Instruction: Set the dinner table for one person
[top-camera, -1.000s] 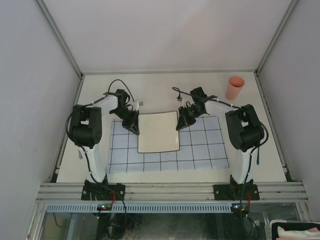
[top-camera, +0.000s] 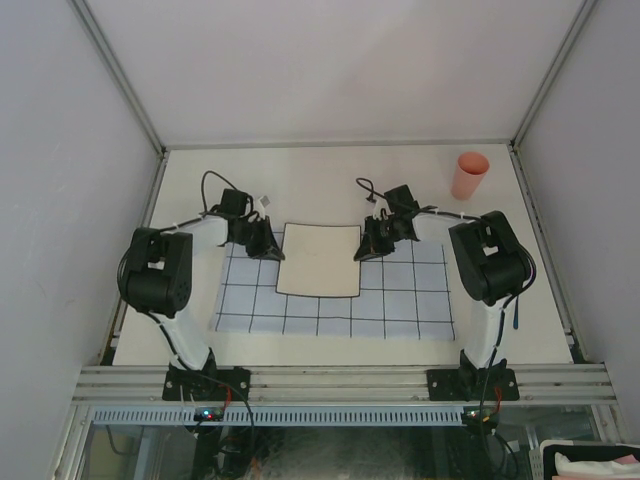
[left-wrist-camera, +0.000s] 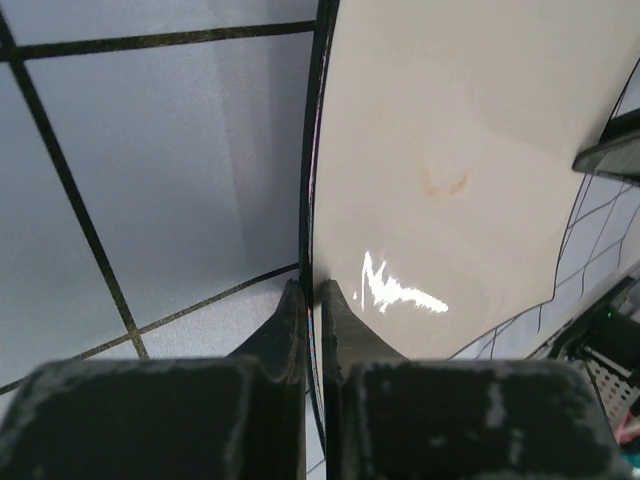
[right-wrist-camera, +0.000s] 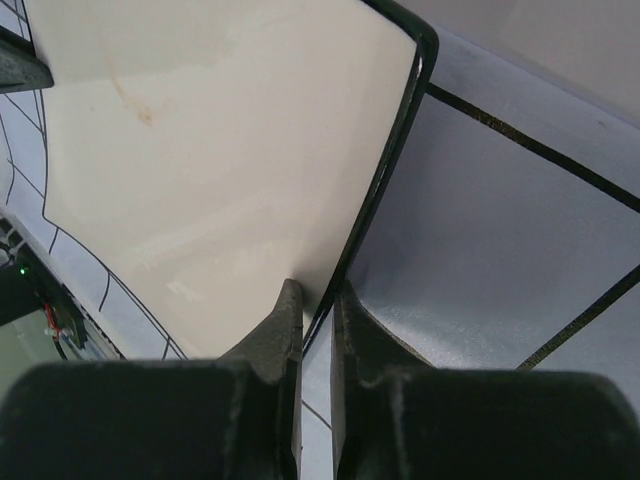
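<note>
A square cream plate with a dark rim (top-camera: 320, 262) lies level between my two grippers, over the middle of a white placemat with black grid lines (top-camera: 410, 300). My left gripper (top-camera: 281, 258) is shut on the plate's left edge; the left wrist view shows its fingertips (left-wrist-camera: 335, 295) on either side of the dark rim. On the opposite edge, my right gripper (top-camera: 358, 259) is shut in the same way, the rim (right-wrist-camera: 385, 165) running between its fingers. Whether the plate touches the mat or hangs just above it, I cannot tell. A pink cup (top-camera: 470, 175) stands at the back right.
A thin blue utensil (top-camera: 516, 312) lies at the table's right side, outside the right arm. Bare white table shows behind the plate. Metal rails (top-camera: 340, 145) and grey walls bound the table.
The plate, held by both grippers, has shifted slightly toward the back and a little to the right. The mat has shifted toward the back with it and its grid lines sit differently.
</note>
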